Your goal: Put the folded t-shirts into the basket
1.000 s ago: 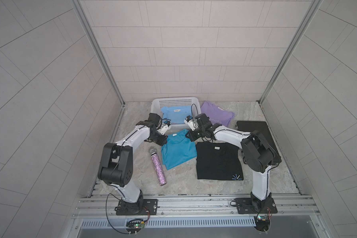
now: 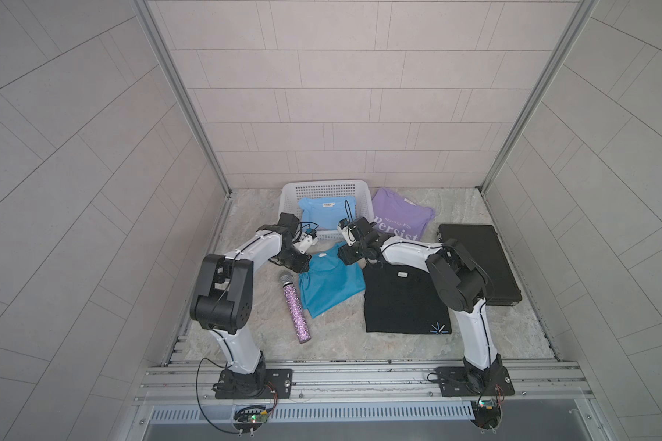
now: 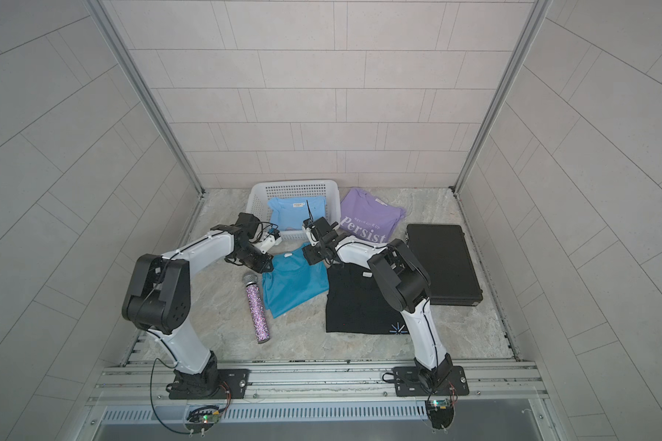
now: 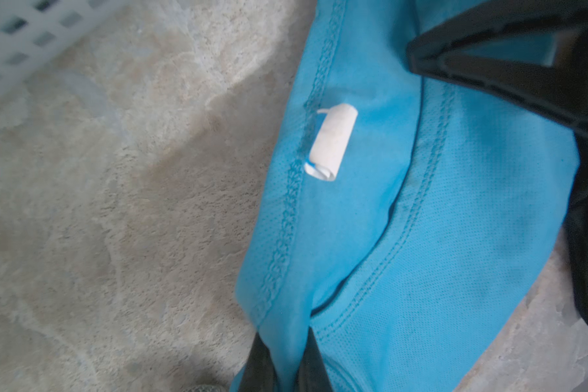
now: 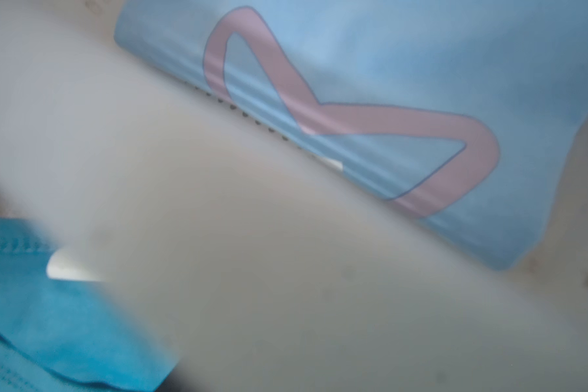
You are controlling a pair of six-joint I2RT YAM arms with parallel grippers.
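A white basket (image 2: 326, 187) at the back holds a light blue T-shirt (image 2: 327, 211). The teal T-shirt (image 2: 331, 290) lies before it, its left edge bunched in my left gripper, which is shut on the cloth. My right gripper (image 2: 345, 246) is open at the teal shirt's upper right, near the basket's front wall; its fingers (image 4: 450, 65) show over the cloth in the left wrist view. The right wrist view is mostly filled by the blurred basket rim. A purple T-shirt (image 2: 404, 213) and a black T-shirt (image 2: 401, 308) lie to the right.
A glittery pink cylinder (image 2: 295, 312) with a grey top lies left of the teal shirt. A dark flat case (image 2: 489, 264) is at the right. Some table surface is clear at the far left and front.
Both grippers have moved down, the right more than the left and also toward the back, and the teal shirt and pink cylinder have moved a little with them.
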